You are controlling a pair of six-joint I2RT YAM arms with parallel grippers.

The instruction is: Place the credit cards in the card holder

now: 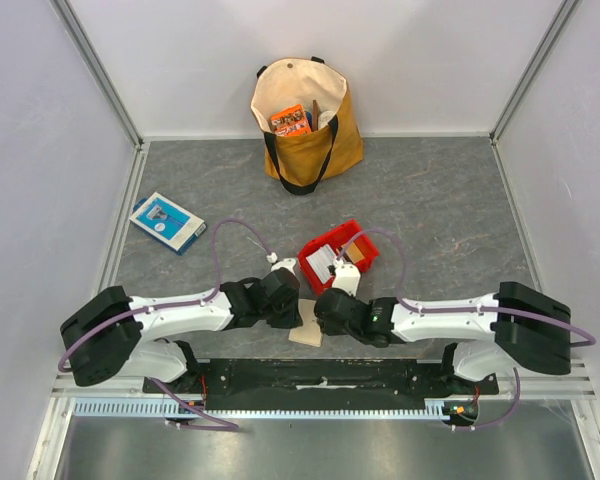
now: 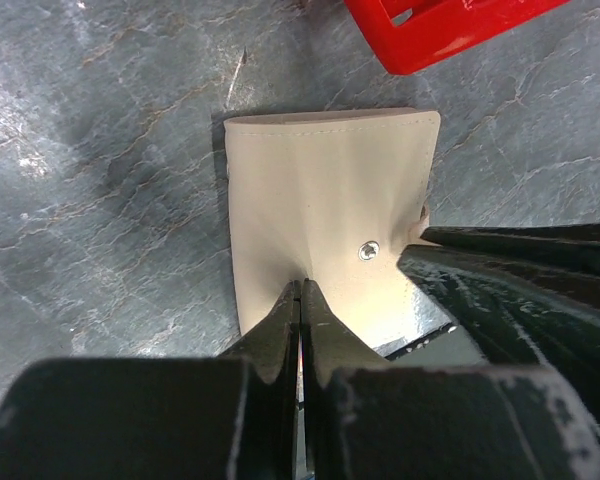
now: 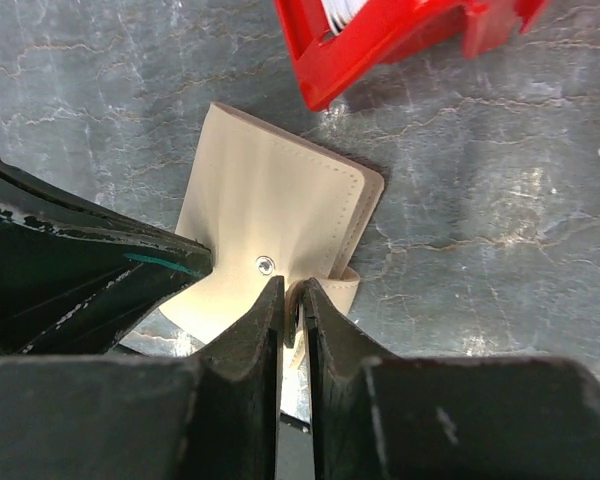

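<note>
A beige card holder (image 1: 305, 328) with a snap button lies on the grey tabletop, partly under both arms in the top view. My left gripper is shut, its tips over the holder's face and nothing visible between them. At the holder's side edge, a small strap (image 3: 338, 290) sticks out. My right gripper has its fingertips close together around a fold of this strap; whether they clamp it is unclear. Just beyond the holder, white cards (image 1: 321, 262) stand in a red tray (image 1: 356, 226).
An orange tote bag (image 1: 330, 150) stands at the back wall. A blue and white box (image 1: 168, 221) lies at the left. Open tabletop spreads on both sides of the red tray, which sits close to both grippers.
</note>
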